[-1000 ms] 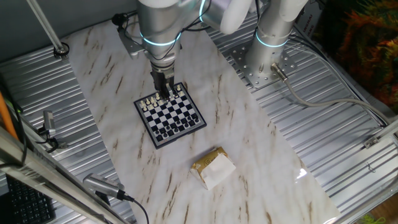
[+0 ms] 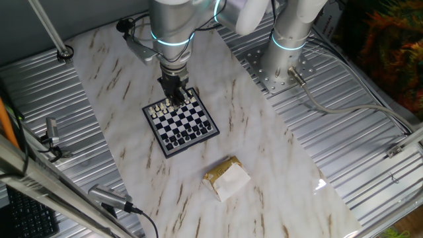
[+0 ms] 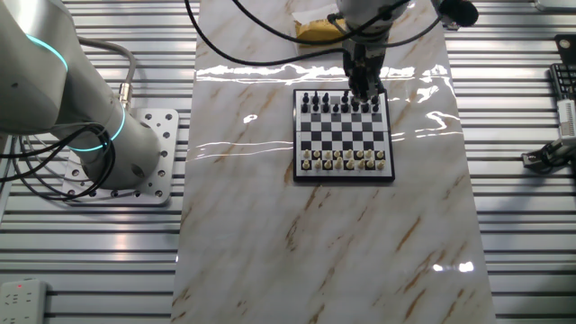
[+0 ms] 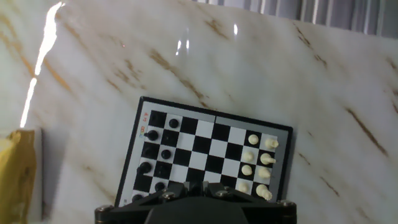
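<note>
A small chessboard (image 2: 180, 123) with a dark rim lies on the marbled table, white pieces (image 3: 342, 160) along one side and black pieces (image 3: 328, 102) along the other. Above it my dark gripper (image 2: 175, 99) points downward. In exterior view 1 it overlaps the white rows, while in exterior view 2 it overlaps the black rows. In the wrist view the gripper covers the board's lower part, between the white pieces (image 4: 265, 158) and black pieces (image 4: 165, 154). Whether its fingers are open or hold a piece does not show clearly.
A gold packet (image 2: 222, 169) with a white face lies on the table a short way from the board. The marbled table (image 3: 270, 261) is otherwise mostly clear. A camera on a stand (image 2: 111, 197) is by its edge.
My gripper has turned slightly and its outline over the board looks wider than before. The board and the gold packet have stayed in place.
</note>
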